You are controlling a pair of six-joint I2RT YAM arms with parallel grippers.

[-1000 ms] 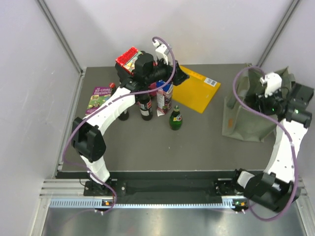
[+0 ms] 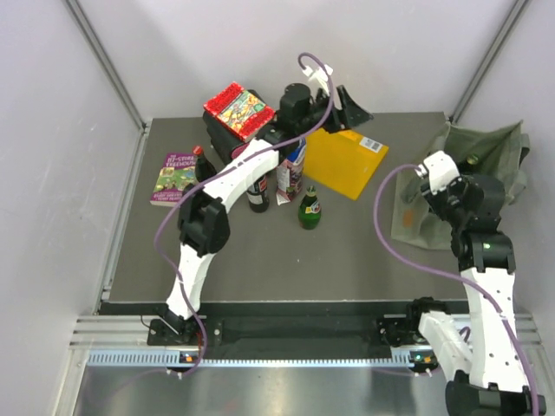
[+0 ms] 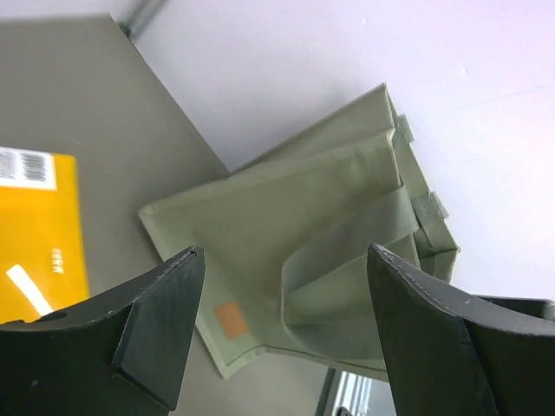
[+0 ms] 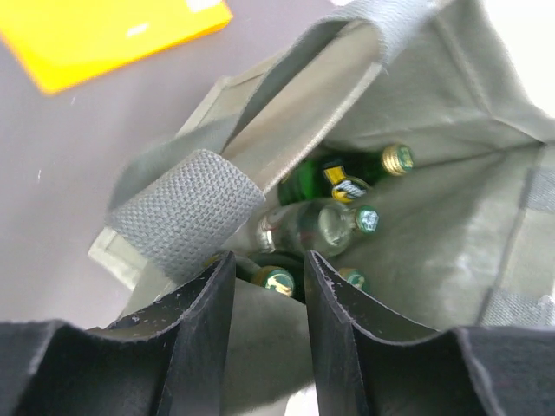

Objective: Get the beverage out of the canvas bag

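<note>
The olive canvas bag (image 2: 501, 147) stands at the right of the table with its mouth spread wide. Inside it, in the right wrist view, lie a green bottle (image 4: 300, 182), a clear bottle (image 4: 290, 225) and two more capped bottles, one of them with a green-and-gold cap (image 4: 277, 280) near my fingertips. My right gripper is at the bag's near side, fingers apart, with canvas showing in the gap and no bottle held. My left gripper (image 2: 357, 113) is open and empty above the yellow folder, facing the bag (image 3: 234, 234) from a distance.
The yellow folder (image 2: 347, 165) lies left of the bag. A green bottle (image 2: 310, 208), dark bottles, a snack bag (image 2: 290, 173) and a purple book (image 2: 175, 178) occupy the left and centre. Bare table remains at the front. A strap (image 4: 186, 212) hangs near the right gripper.
My left arm has moved right and towards the back. The right gripper has shifted left and forward from over the bag's mouth. The bag now spreads wider to the right, showing a green bottle.
</note>
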